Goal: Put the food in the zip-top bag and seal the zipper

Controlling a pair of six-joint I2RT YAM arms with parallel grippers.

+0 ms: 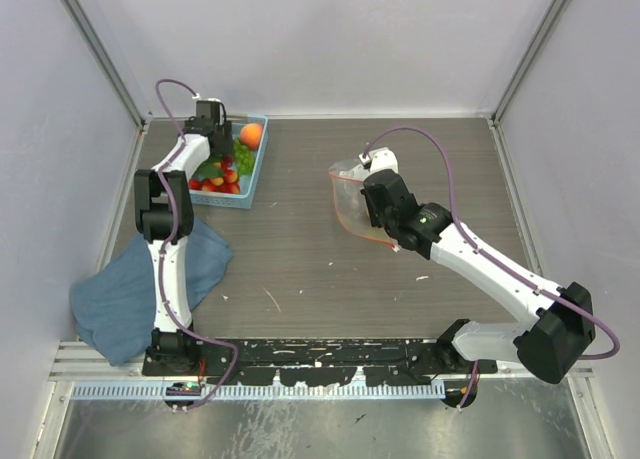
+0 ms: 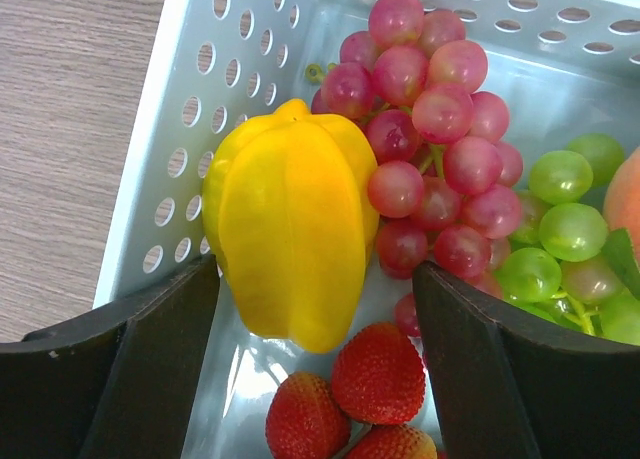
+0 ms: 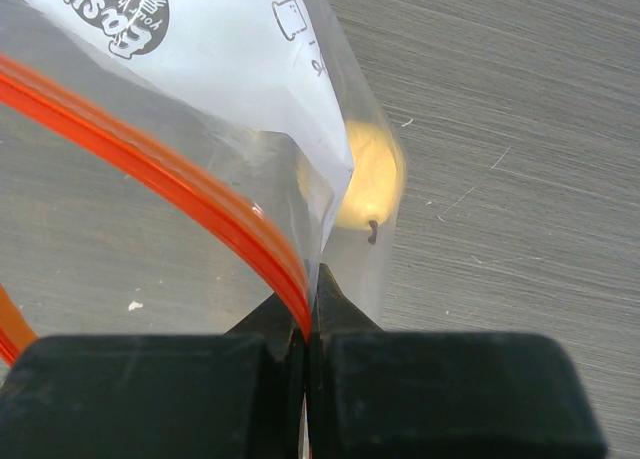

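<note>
In the left wrist view a yellow bell pepper [image 2: 295, 224] leans against the wall of the blue basket [image 2: 150, 169]. My left gripper is open, its fingers on either side of the pepper's lower part; whether they touch it I cannot tell. Red grapes [image 2: 440, 119], green grapes [image 2: 570, 209] and strawberries [image 2: 378, 374] lie beside it. Over the table, my right gripper is shut on the edge of the clear zip bag [image 1: 350, 207], by its orange zipper [image 3: 160, 174]. The bag's mouth gapes, and a yellow fruit [image 3: 370, 179] shows through its film.
An orange [image 1: 251, 135] sits in the basket's far right corner. A blue cloth [image 1: 150, 289] lies at the left, under the left arm. Between basket and bag the table [image 1: 290, 219] is clear.
</note>
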